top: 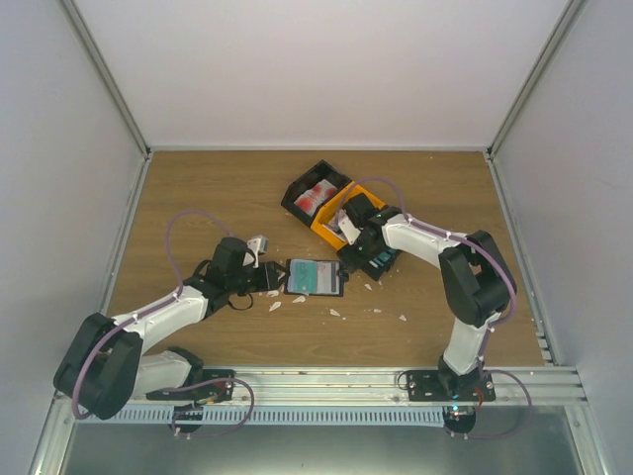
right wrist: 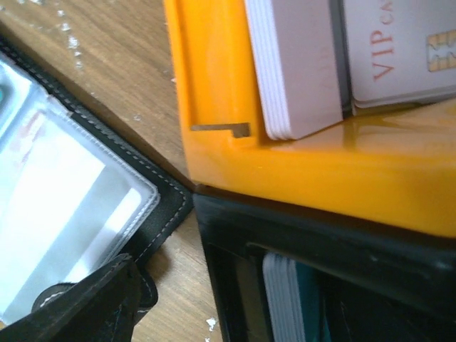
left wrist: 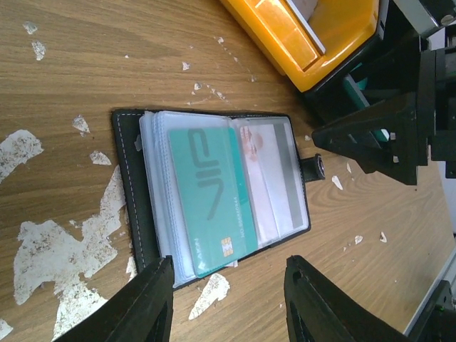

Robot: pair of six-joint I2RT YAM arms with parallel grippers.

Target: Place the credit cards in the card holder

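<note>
The card holder (top: 315, 278) lies spread flat on the table, with a teal card (left wrist: 210, 192) in a clear sleeve on its left side and another clear sleeve (left wrist: 274, 174) on the right. My left gripper is open and empty just left of the holder. Over the near black box (right wrist: 214, 235), my right gripper (top: 346, 265) is open. Several upright teal cards (right wrist: 308, 303) stand in that box; one right finger (right wrist: 107, 303) shows outside its left wall. The other finger is lost in shadow, so contact with the cards cannot be told.
An orange box (right wrist: 221, 157) adjoins the black box, holding white cards (right wrist: 303, 78) and a VIP card (right wrist: 399, 53). Behind it, another black box (top: 322, 165) contains red-and-white cards (top: 315, 196). The wooden table is scuffed with white patches (left wrist: 64, 256); its front is clear.
</note>
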